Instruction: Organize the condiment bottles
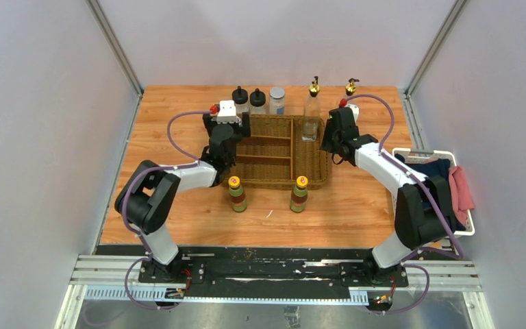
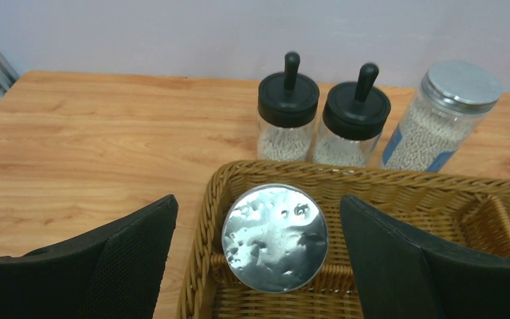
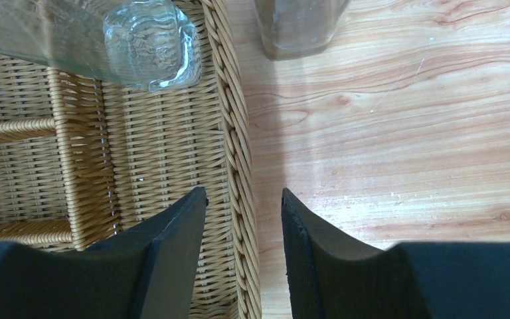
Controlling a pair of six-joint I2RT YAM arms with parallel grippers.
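Note:
A wicker basket with compartments (image 1: 263,171) sits mid-table. My open left gripper is over its back-left compartment, around a silver-lidded jar (image 2: 274,236) inside. My open right gripper hangs over the basket's right rim, nothing between its fingers. A glass oil bottle (image 1: 309,120) stands in the right compartment; another (image 3: 299,26) stands outside to the right. Two black-lidded shakers (image 2: 287,106) (image 2: 350,116) and a jar of white granules (image 2: 441,119) stand behind the basket. Two yellow-capped bottles (image 1: 237,195) (image 1: 298,196) stand in front.
A white laundry basket with cloths (image 1: 469,226) is at the table's right edge, beside the right arm. The table's left side (image 1: 133,151) and the front corners are clear.

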